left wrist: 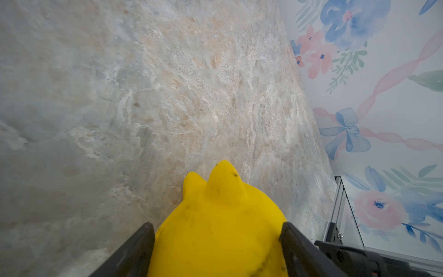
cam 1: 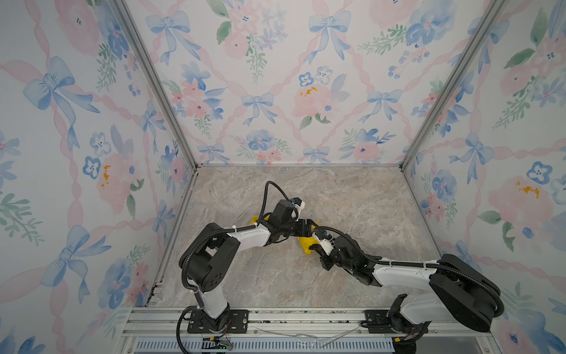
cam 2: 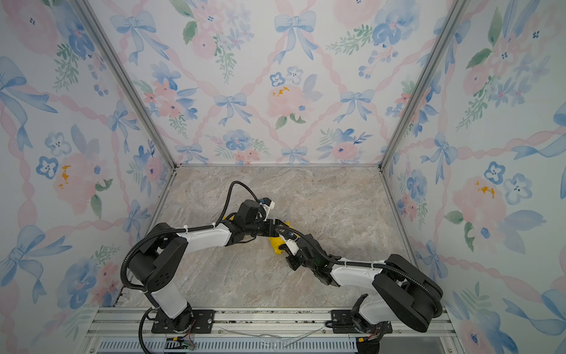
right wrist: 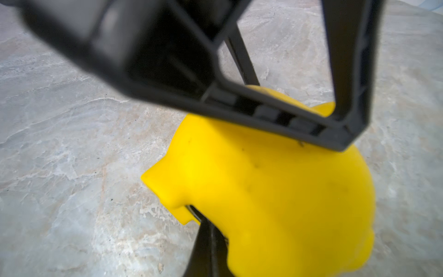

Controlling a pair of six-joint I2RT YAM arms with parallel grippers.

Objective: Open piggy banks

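Note:
A yellow piggy bank is held tilted above mid-table, with my left gripper shut around its body. In the left wrist view, dark fingers flank the yellow body on both sides. One black left finger spans the bank's upper side in the right wrist view. My right gripper is shut, its tips beside the bank's underside between the stubby legs. A dark curved edge shows at those tips; whether they touch it or enter an opening cannot be told. Nothing else shows between the right fingers.
Another yellow object peeks out behind the left arm, mostly hidden. The two grippers stand very close together. Stone-patterned table lies bare at the back and right, bounded by patterned walls.

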